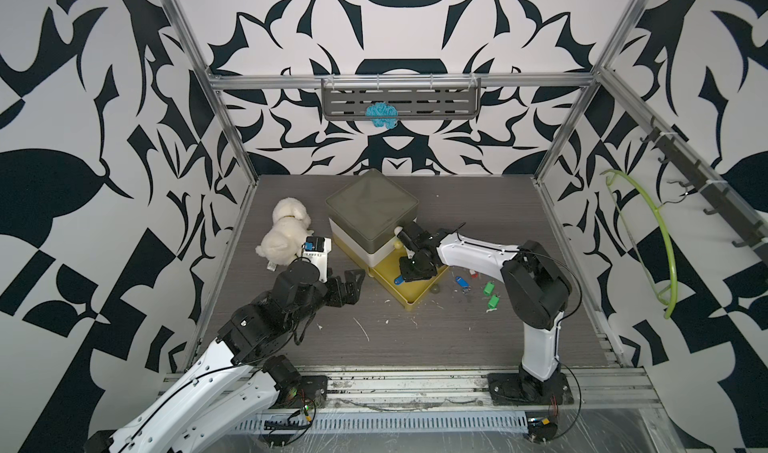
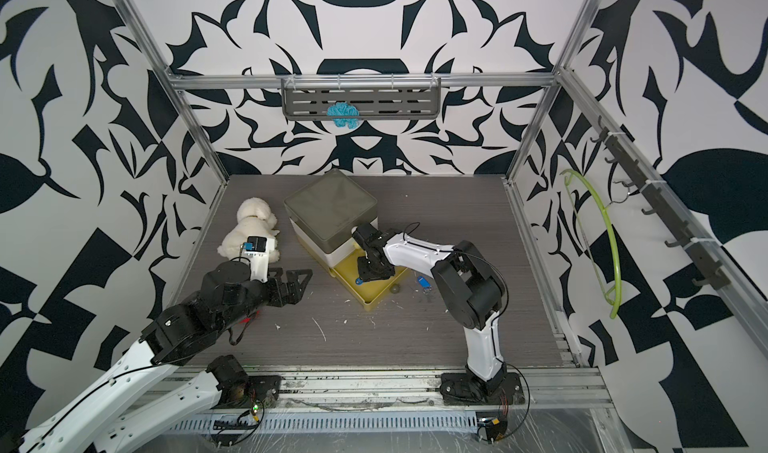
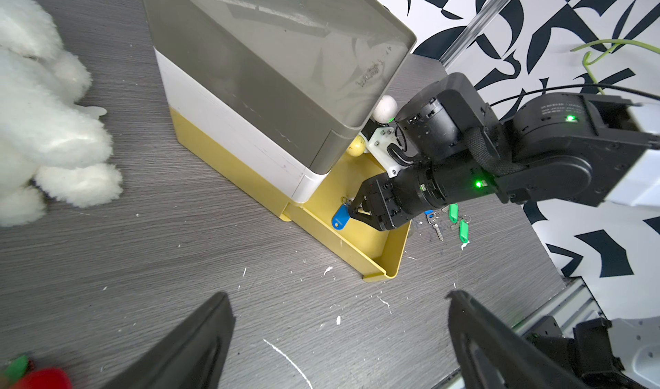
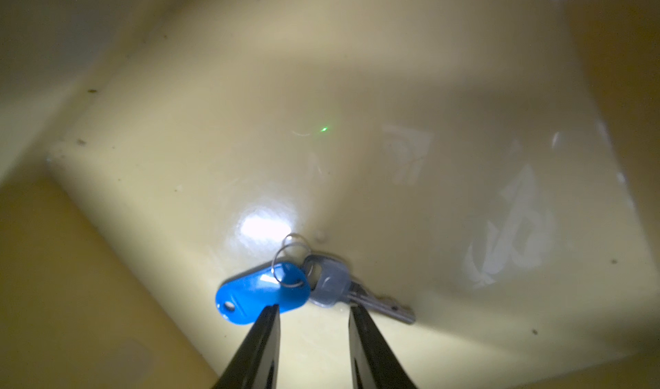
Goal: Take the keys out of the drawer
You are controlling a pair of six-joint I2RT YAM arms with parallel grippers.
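Note:
The yellow drawer [image 1: 414, 296] is pulled out of a grey-lidded box [image 1: 369, 206]. In the right wrist view a key [image 4: 333, 286] with a blue tag [image 4: 254, 294] and ring lies on the drawer floor. My right gripper is down inside the drawer, fingertips apart just beside the tag and key, nothing clearly between them. My left gripper stands open over the table, left of and in front of the drawer, with nothing between its fingers.
A white plush toy [image 1: 284, 237] sits left of the box. Several tagged keys, blue and green [image 1: 489, 289], lie on the table right of the drawer. The front of the table is mostly clear. A green hanger [image 1: 665, 261] hangs on the right wall.

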